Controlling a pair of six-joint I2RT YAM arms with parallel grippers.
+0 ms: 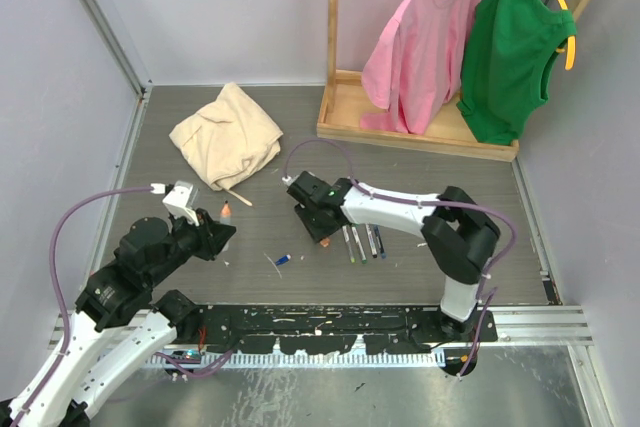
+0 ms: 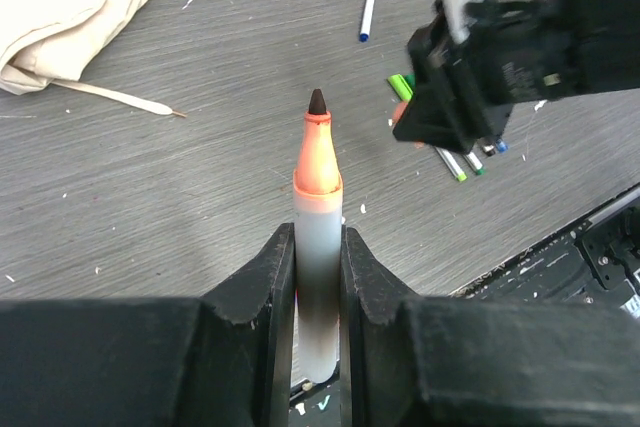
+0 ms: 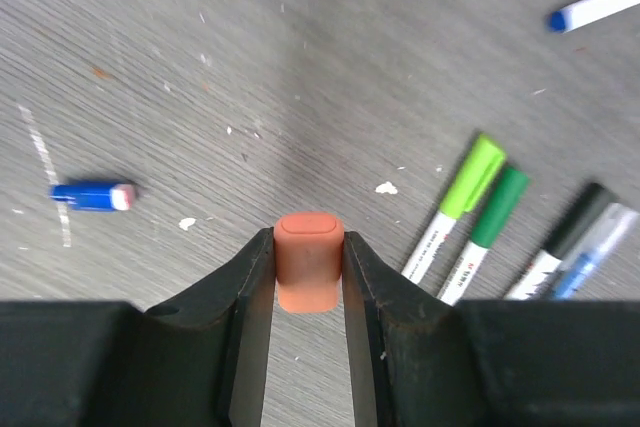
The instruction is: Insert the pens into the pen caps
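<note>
An uncapped pen with an orange collar, a black tip and a translucent barrel (image 2: 318, 277) stands tip up in the left wrist view, my left gripper shut on it. In the top view its orange end (image 1: 226, 211) shows beyond the left fingers. An orange cap (image 3: 308, 265) is between the fingers of my right gripper, which is shut on it. From above, a bit of that cap shows under the right gripper (image 1: 322, 240). Pen and cap are well apart, on opposite sides.
Green (image 3: 474, 177), dark green (image 3: 501, 209) and other markers lie beside the right gripper. A blue cap (image 3: 92, 196) lies on the table. A beige cloth (image 1: 228, 137), with a thin stick at its edge, is at the back left.
</note>
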